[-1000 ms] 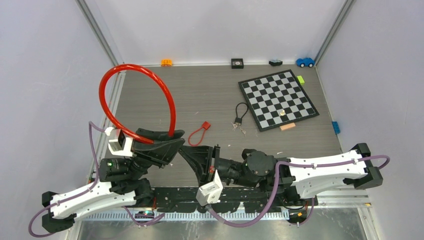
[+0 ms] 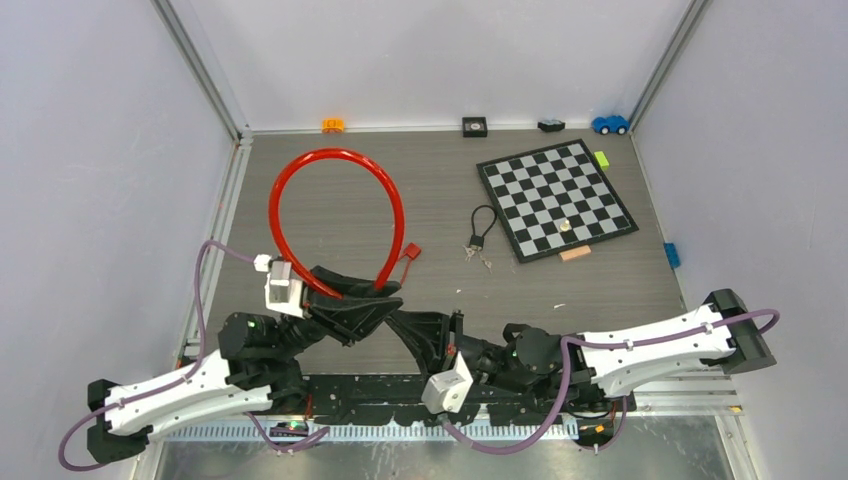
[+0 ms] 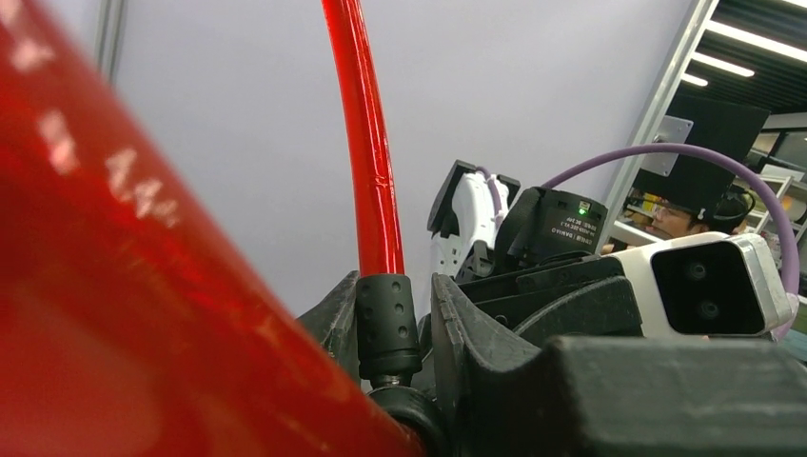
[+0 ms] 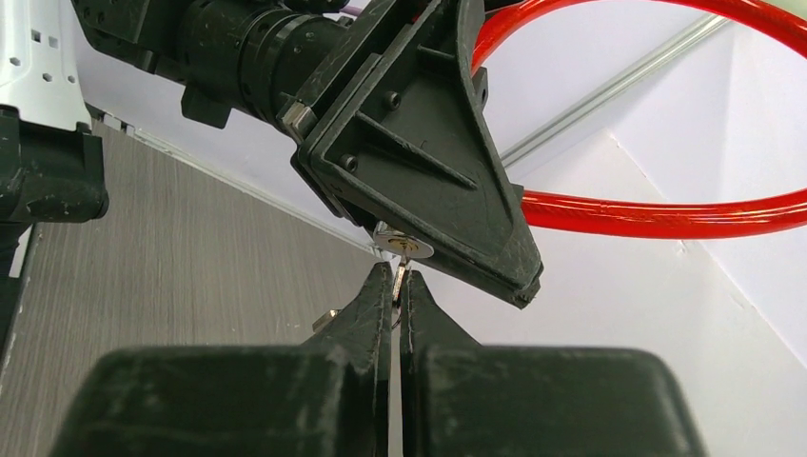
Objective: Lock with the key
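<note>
A red cable lock (image 2: 398, 215) forms an upright loop held by my left gripper (image 2: 370, 310); in the left wrist view the loop (image 3: 376, 190) runs into a black lock body (image 3: 385, 319) between the fingers. My right gripper is shut on a small silver key (image 4: 401, 281), which meets a round metal face (image 4: 409, 245) of the lock at the left gripper's underside in the right wrist view. How far the key is inserted I cannot tell. The two grippers are close together at the front middle.
A red looped tag (image 2: 410, 251), keys on a black cable (image 2: 476, 241), a chessboard (image 2: 530, 200) and small toys, including a blue car (image 2: 610, 124), lie on the table (image 2: 280, 170). Walls enclose the sides and back.
Both grippers have shifted right together, the red loop moving with the left one. The things on the table have not moved.
</note>
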